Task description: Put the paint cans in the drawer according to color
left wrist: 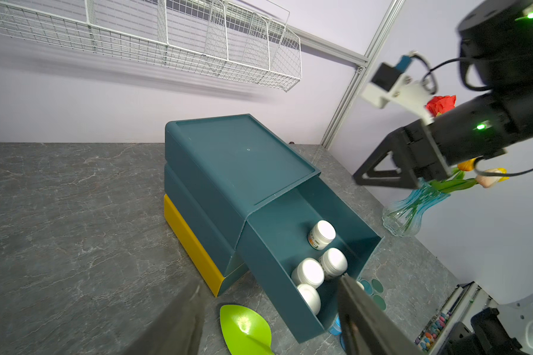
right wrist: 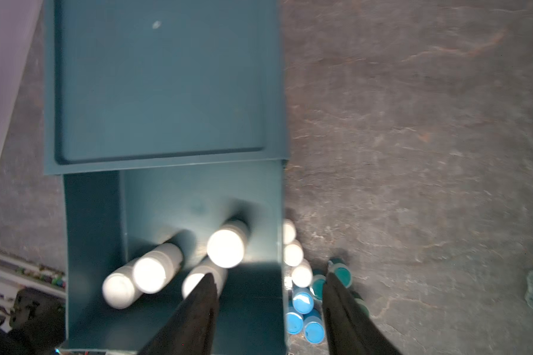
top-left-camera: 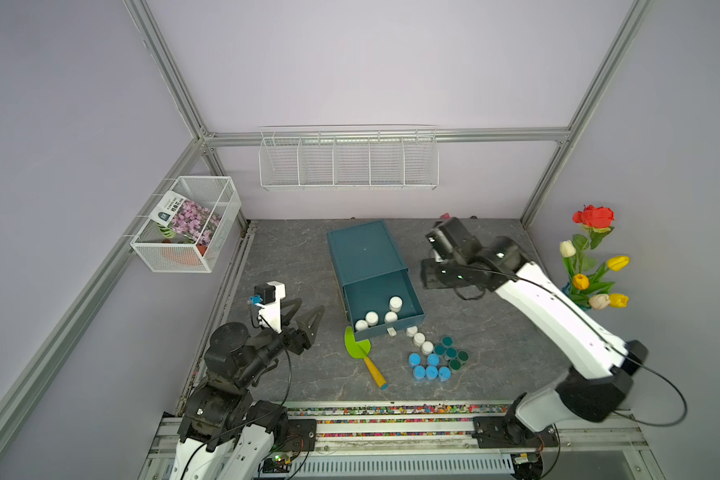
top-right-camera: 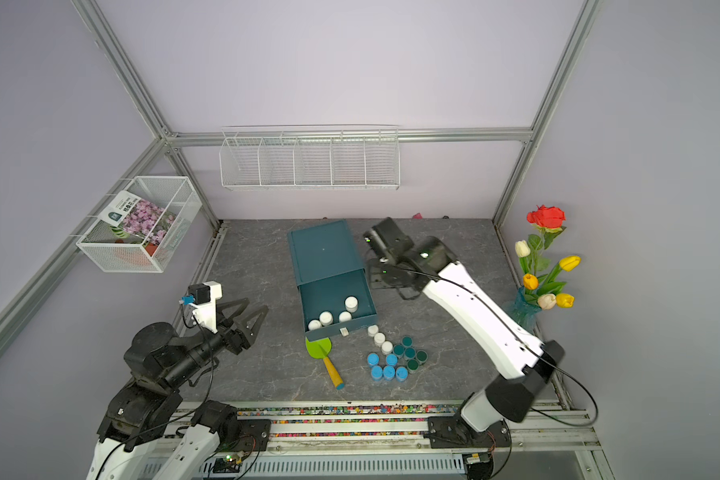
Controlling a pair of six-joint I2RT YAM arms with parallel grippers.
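Observation:
The dark teal drawer is pulled out of its cabinet. Several white cans stand inside it, including a rear one apart from the group near the front wall. Outside, just right of the drawer, 3 white cans form a row. Blue cans and teal and dark green cans cluster beyond them. My right gripper hovers blurred, right of the drawer, open with nothing held. My left gripper is open and empty, left of the drawer.
A green scoop with a yellow handle lies in front of the drawer. Tabletop is bare at the back right and left. A vase of flowers stands at the right; a wire basket hangs on the back wall.

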